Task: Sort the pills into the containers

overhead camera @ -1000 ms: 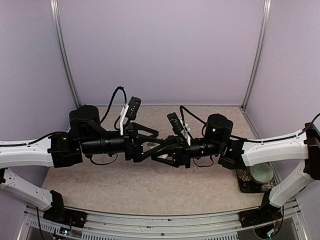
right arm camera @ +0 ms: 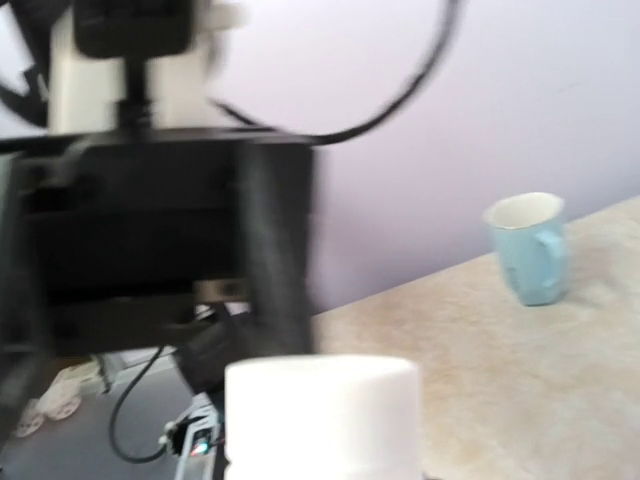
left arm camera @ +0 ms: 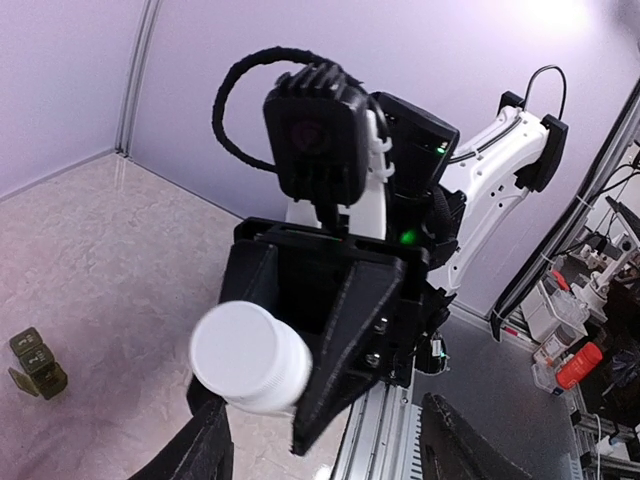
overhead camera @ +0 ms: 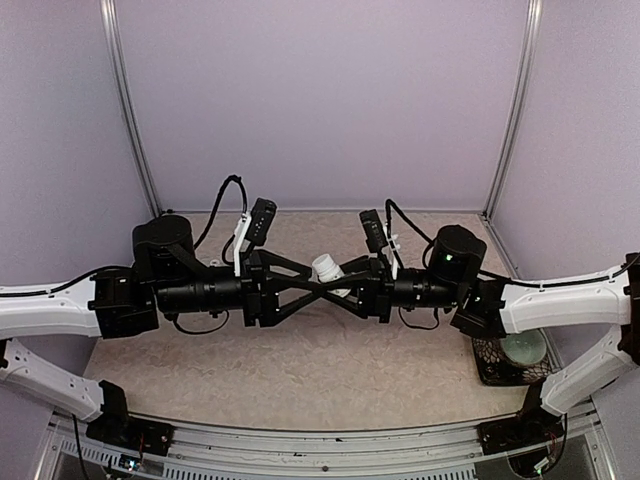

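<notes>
A white bottle with a white cap [overhead camera: 326,267] is held tilted between the two arms, above the middle of the table. My right gripper [overhead camera: 338,284] is shut on its body; the cap end points up and toward the left arm. In the left wrist view the round cap [left arm camera: 240,350] sticks out past the right gripper's fingers [left arm camera: 345,350]. My left gripper stands open, its fingertips apart and clear of the cap. The bottle's white top [right arm camera: 322,415] fills the bottom of the right wrist view. No loose pills can be seen.
At the table's right edge a black wire basket [overhead camera: 490,372] holds a pale green bowl [overhead camera: 524,347]. A light blue mug [right arm camera: 530,255] stands in the right wrist view, and a small brownish-green object lies in the left. The front of the table is clear.
The right gripper has moved right and tipped with the bottle, whose cap now shows. The left gripper has drawn slightly left, away from it, and the two hands overlap less.
</notes>
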